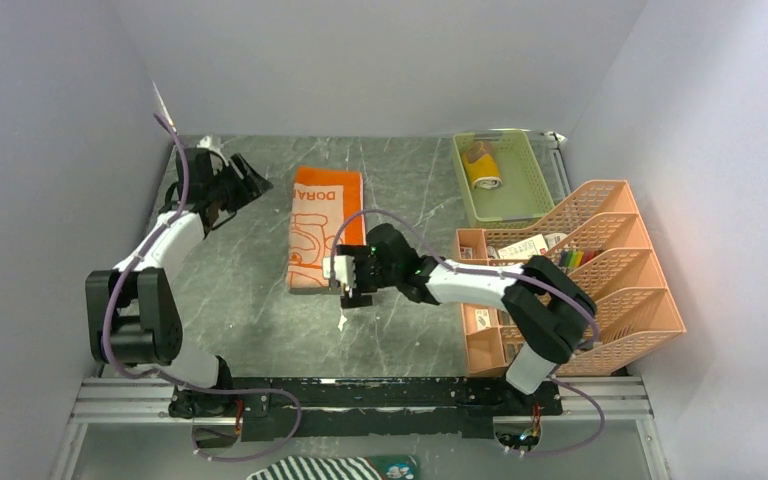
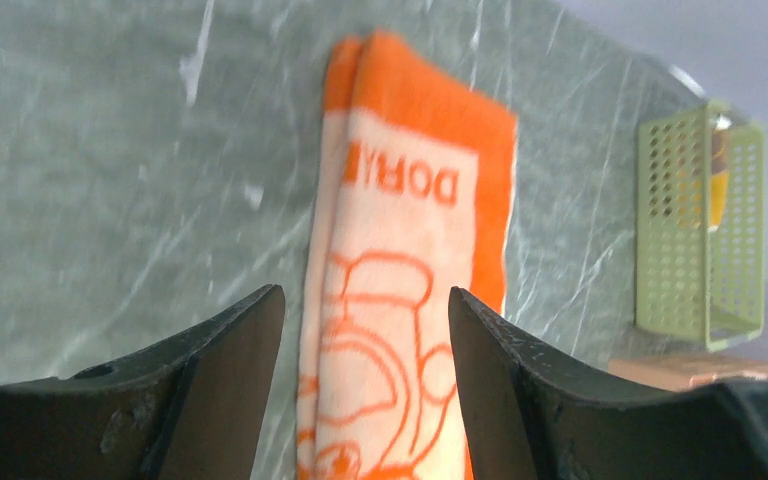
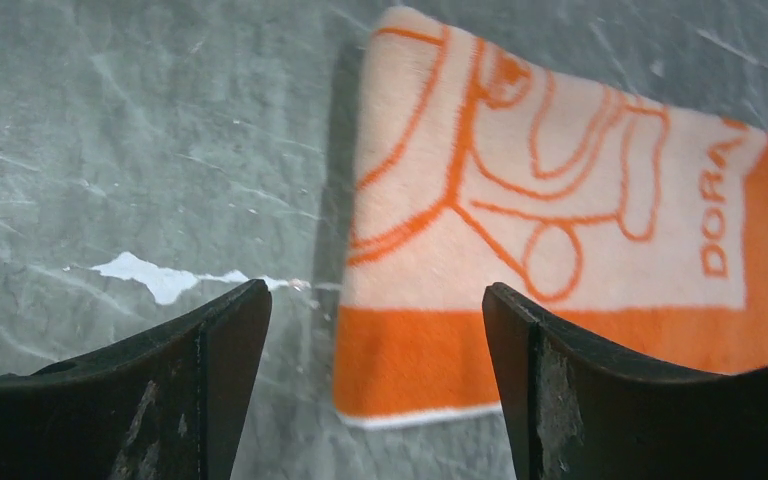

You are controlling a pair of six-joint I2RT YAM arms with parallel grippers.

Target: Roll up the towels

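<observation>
An orange and cream towel point(image 1: 316, 225) with "DORA" lettering lies folded in a long rectangle mid-table, also filling much of the left wrist view point(image 2: 390, 300) and right wrist view point(image 3: 560, 220). My left gripper point(image 1: 252, 180) hangs open left of the towel's far end; in its wrist view point(image 2: 366, 300) nothing sits between the fingers. My right gripper point(image 1: 346, 285) is over the towel's near end at the right, partly hiding it in the top view; its wrist view point(image 3: 376, 305) shows it open above the towel, holding nothing.
A green basket point(image 1: 505, 205) with a rolled yellow item point(image 1: 482, 172) stands at back right. A peach organizer point(image 1: 660, 310) with stationery fills the right side. Bare table surrounds the towel on the left and front. A striped cloth point(image 1: 310, 470) lies beyond the front edge.
</observation>
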